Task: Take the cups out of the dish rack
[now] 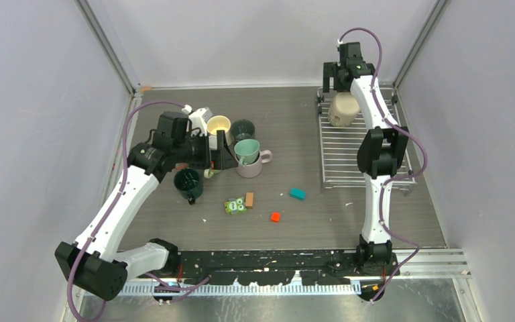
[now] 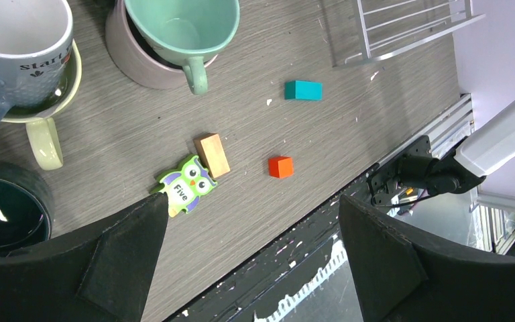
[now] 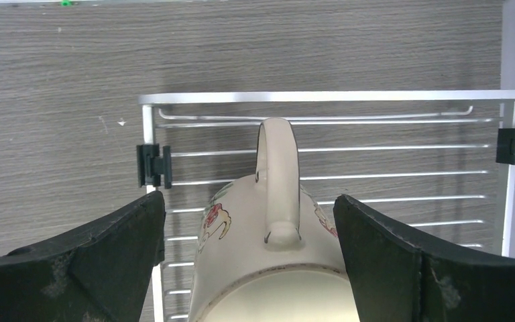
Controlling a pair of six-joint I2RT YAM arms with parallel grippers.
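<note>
A cream floral cup (image 3: 281, 261) stands upside down in the far part of the metal dish rack (image 1: 342, 161), its handle toward the back. My right gripper is open around it, one finger on each side; the right finger overlaps the cup's side, and I cannot tell whether it touches. Empty, my left gripper stands open above the cups on the table's left. Among these are a mint cup (image 1: 247, 149) inside a pink mug (image 1: 249, 170), a dark green mug (image 1: 188, 182), a dark glass (image 1: 243, 129) and a blue-grey mug (image 2: 20, 67) stacked in a yellow cup (image 2: 44, 144).
Small loose items lie front of centre: an owl piece (image 1: 235, 206), a wooden block (image 1: 249, 199), a red block (image 1: 275, 217) and a teal block (image 1: 298, 194). Bare tabletop separates the cups from the rack. Walls stand close behind and right of the rack.
</note>
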